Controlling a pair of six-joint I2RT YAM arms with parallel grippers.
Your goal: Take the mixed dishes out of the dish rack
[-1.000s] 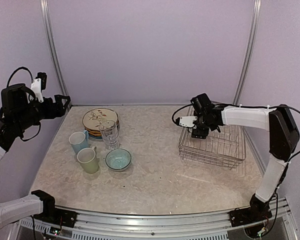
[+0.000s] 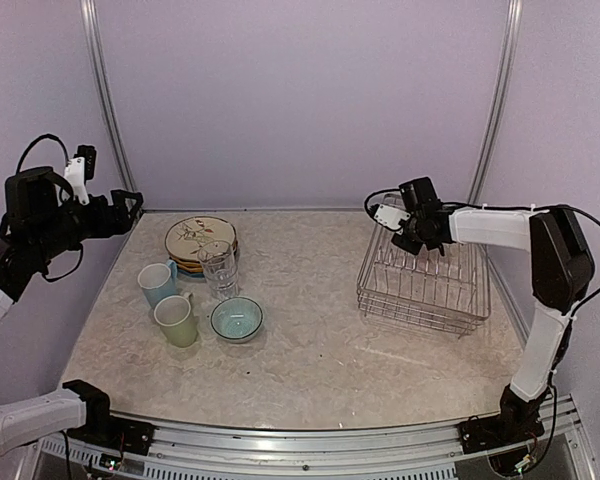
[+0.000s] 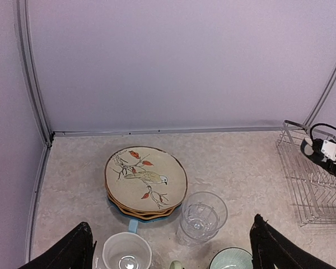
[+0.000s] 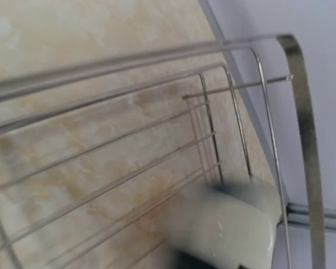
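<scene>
The wire dish rack [image 2: 425,285] stands at the right of the table. My right gripper [image 2: 408,243] is low at its back left part and shut on a pale, smooth dish [image 4: 227,227], blurred in the right wrist view; its kind is hard to tell. The rack's wires pass close beside it. My left gripper [image 2: 132,205] hangs open and empty above the left side. On the table at left are a stack of plates [image 2: 198,238], a clear glass [image 2: 220,270], a blue mug [image 2: 157,283], a green mug [image 2: 176,322] and a light blue bowl [image 2: 237,318].
The middle of the table [image 2: 310,300] is bare, and so is its front. Walls close it in at the back and sides. The rack's metal rim [image 4: 305,117] and upright wires stand around the right gripper.
My right gripper has shifted slightly right and toward the back over the rack, and its wrist has turned. The left arm and the dishes at left stay where they were.
</scene>
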